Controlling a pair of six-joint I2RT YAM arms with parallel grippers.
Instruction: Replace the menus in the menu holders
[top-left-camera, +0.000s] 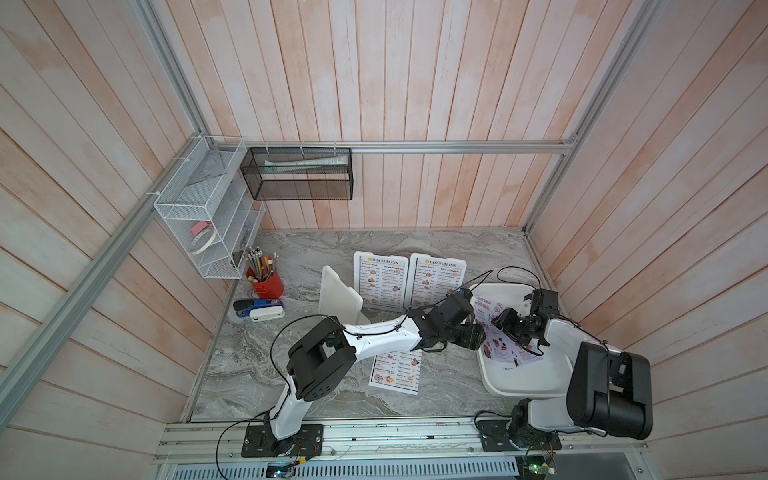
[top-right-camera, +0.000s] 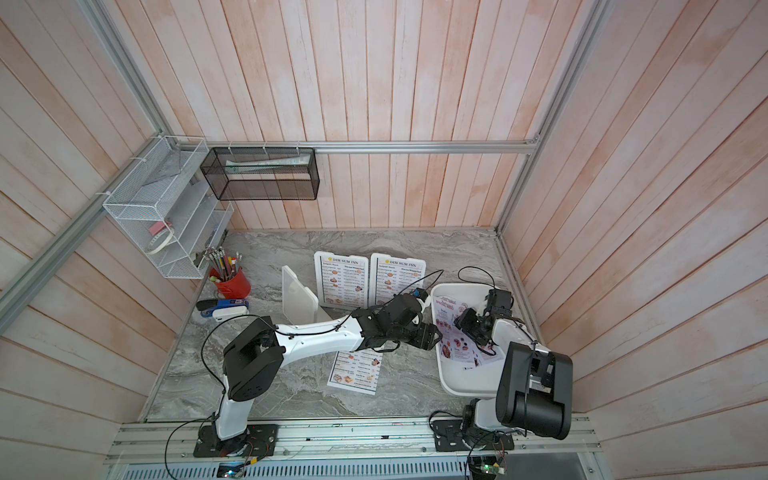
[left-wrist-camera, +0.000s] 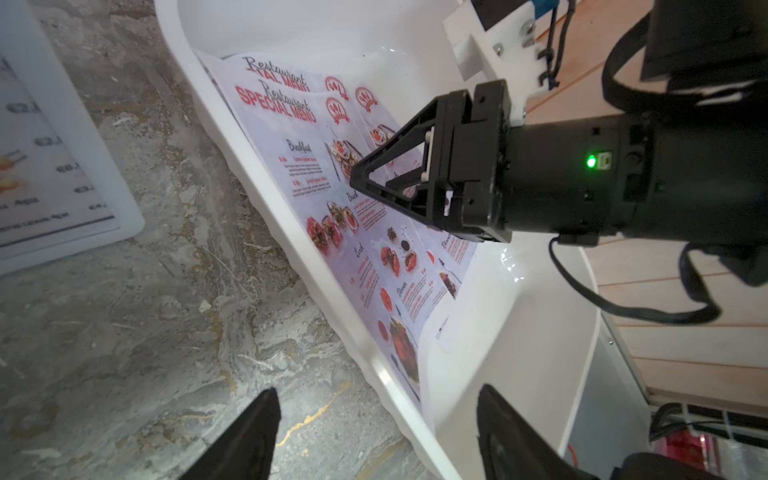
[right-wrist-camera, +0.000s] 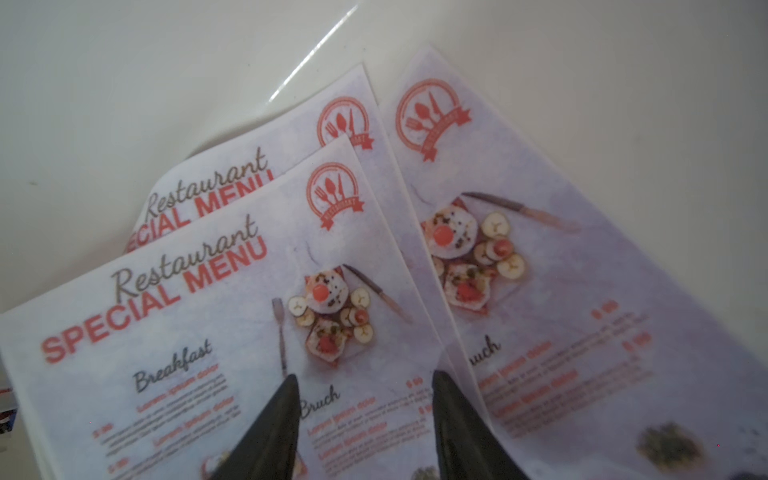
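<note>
Special menu sheets (right-wrist-camera: 208, 320) lie fanned out in the white tray (top-left-camera: 520, 385), the upper ones pushed against its left rim. My right gripper is over these sheets with its fingers apart; contact with the paper is hard to judge. At the tray's left rim, my left gripper is open, nothing between its fingers. Two upright menu holders (top-left-camera: 381, 280) show Dim Sum Inn menus. A third white holder (top-left-camera: 340, 297) stands turned sideways, its front not visible. One Dim Sum sheet (top-left-camera: 396, 373) lies flat on the table, partly covered by my left arm.
A red pen cup (top-left-camera: 266, 285), a stapler (top-left-camera: 257, 304) and a white block (top-left-camera: 266, 314) sit at the left. A wire shelf (top-left-camera: 209, 209) and a black mesh basket (top-left-camera: 297, 189) hang on the walls. Front-left table is clear.
</note>
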